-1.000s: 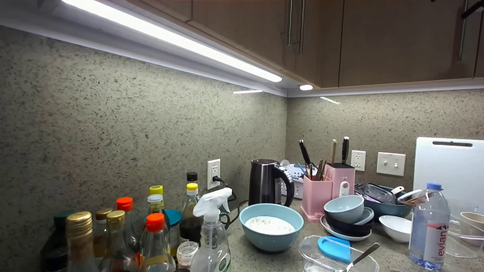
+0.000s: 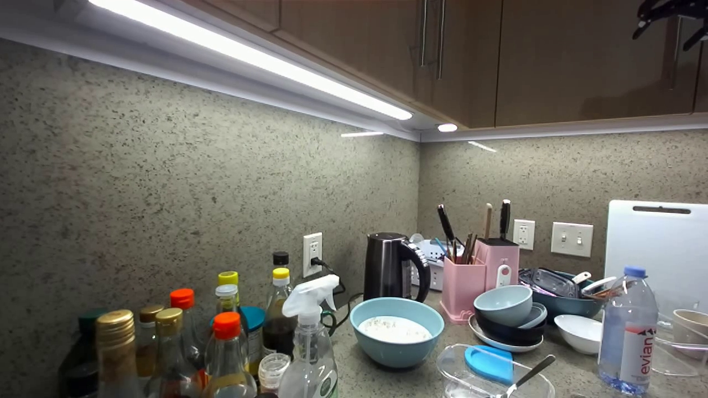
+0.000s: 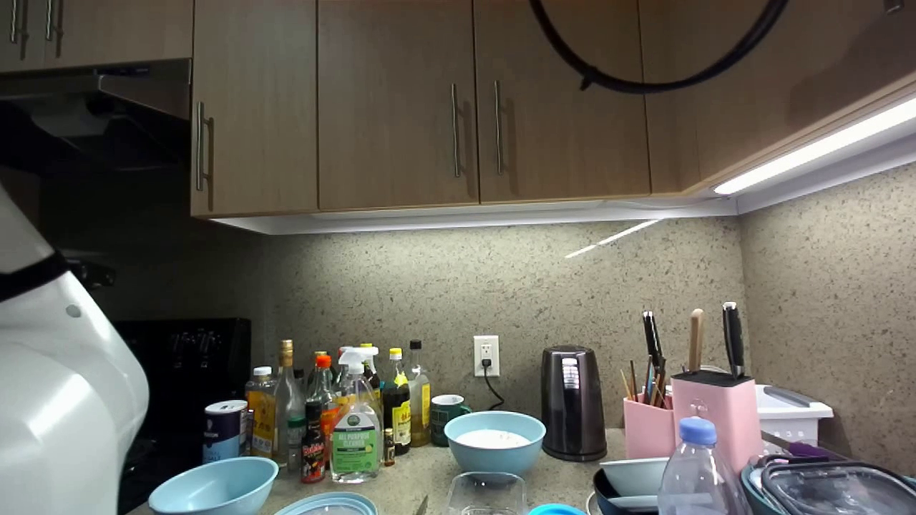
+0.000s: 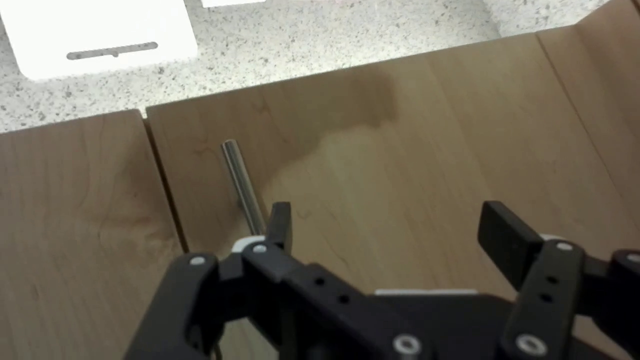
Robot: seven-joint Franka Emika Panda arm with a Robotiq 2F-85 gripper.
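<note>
My gripper is open in the wrist view, its two black fingers wide apart with nothing between them. Behind them spreads a wooden cabinet door. A metal bar handle stands on that door, close to the left finger, which hides its lower end. Whether finger and handle touch, I cannot tell. In exterior view 1, part of the gripper shows at the top right corner, in front of the upper cabinet. Only a piece of the white arm appears in exterior view 2.
Below the cabinets the counter is crowded: a blue bowl with white contents, a black kettle, a pink knife block, an Evian bottle and several sauce bottles. A white cutting board leans on the wall.
My gripper has come further into exterior view 1 at the top right, moving down across the cabinet front. The things on the counter have not moved.
</note>
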